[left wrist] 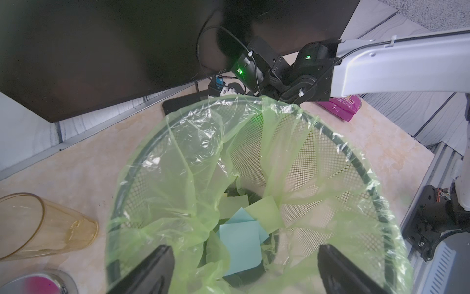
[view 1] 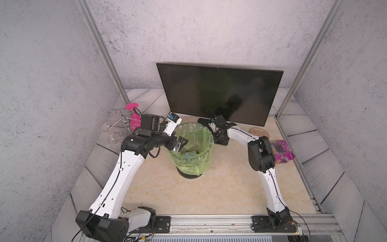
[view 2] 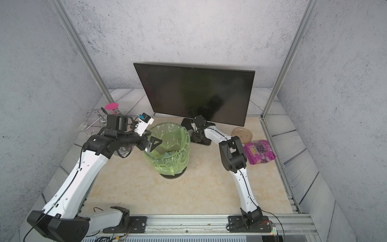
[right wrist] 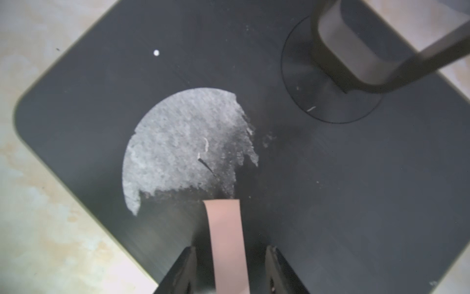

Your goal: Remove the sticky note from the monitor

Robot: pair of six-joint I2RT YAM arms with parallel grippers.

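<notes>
The monitor [view 1: 219, 92] stands at the back, its dark screen bare of notes. On its black base [right wrist: 342, 196], a pinkish strip of paper [right wrist: 227, 242], perhaps a sticky note seen narrow, lies between the fingers of my right gripper. Those fingers stand apart, with a gap on either side of the strip. My left gripper is open and empty over the green-lined bin [view 1: 191, 161]. Blue and green sticky notes [left wrist: 240, 245] lie at the bottom of the bin.
The bin stands close in front of the base, left of the right arm. A wire rack [view 1: 121, 121] is at the left. A round wooden coaster [view 2: 242, 135] and a purple bag [view 2: 260, 152] are at the right. The front of the table is clear.
</notes>
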